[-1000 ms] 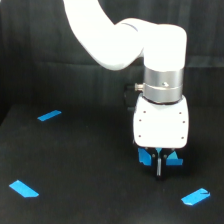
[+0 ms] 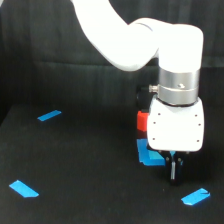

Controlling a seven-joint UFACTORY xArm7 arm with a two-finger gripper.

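My gripper hangs low over the dark table at the right, its thin dark fingers pointing down below the white arm housing. A blue piece shows just left of the fingers and is partly hidden by the housing; whether they touch it is unclear. Part of a red object peeks out behind the housing's left side. The fingers are seen too small and dark to judge their gap.
Flat blue strips lie on the table at the back left, front left and front right. The middle and left of the table are otherwise clear. A dark curtain hangs behind.
The arm and gripper have shifted to the right. More of the red object and of the blue piece's left part now shows. The blue strips have stayed put.
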